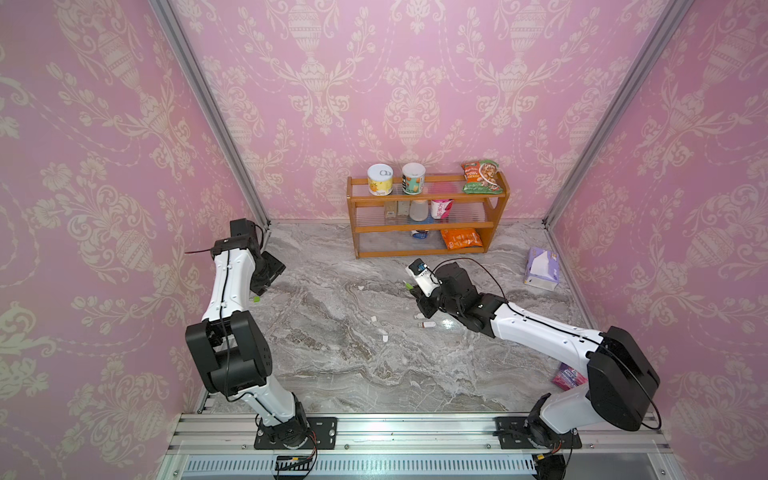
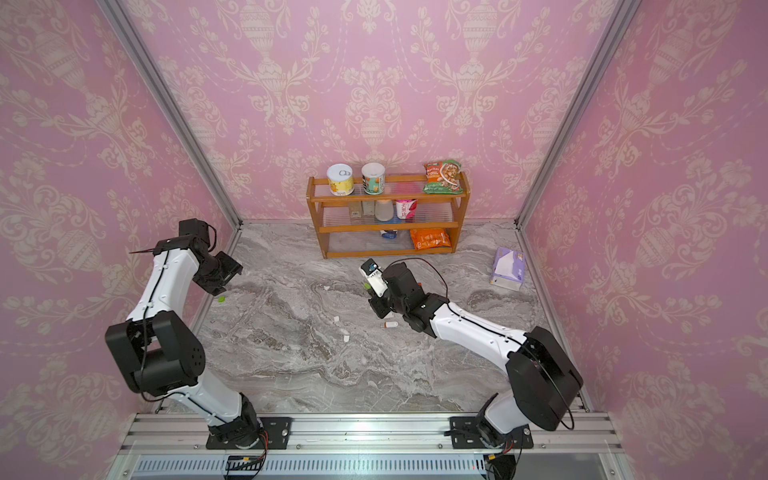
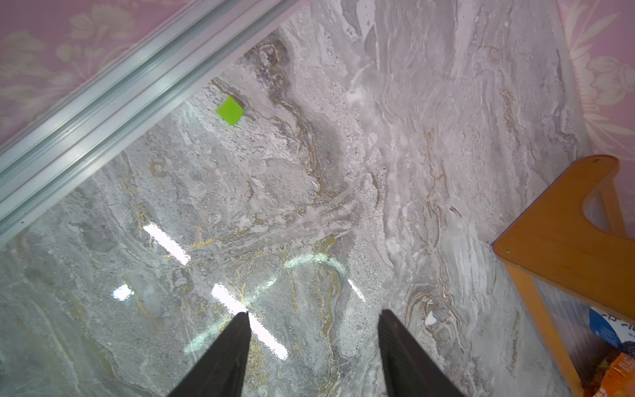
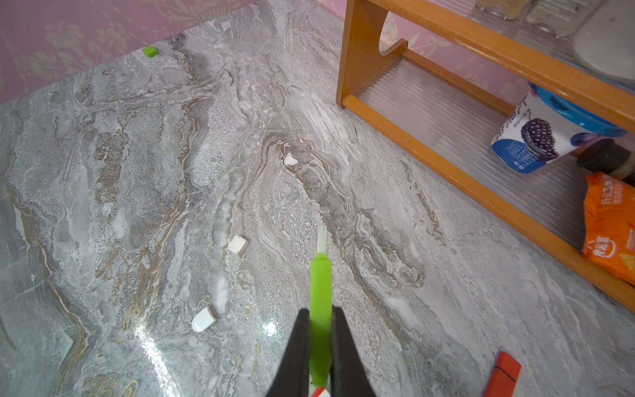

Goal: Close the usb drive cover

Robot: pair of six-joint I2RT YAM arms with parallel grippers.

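The small green USB drive cover (image 3: 230, 111) lies on the marble table by the metal rail at the far left. It also shows as a green spot in the top left view (image 1: 257, 299). My left gripper stands open above the table, nothing between its fingers; in its wrist view the cover sits ahead and to the left, apart from it. My right gripper is shut on the green USB drive (image 4: 320, 281), whose pale metal plug (image 4: 321, 239) points away, bare, over mid-table.
Loose white caps (image 4: 203, 319) lie mid-table, and white USB drives (image 1: 428, 324) are near the right gripper. A red stick (image 4: 502, 374) shows at lower right. The wooden shelf (image 4: 430, 158) with goods stands behind. A tissue box (image 1: 543, 268) is at right. Left of centre is mostly clear.
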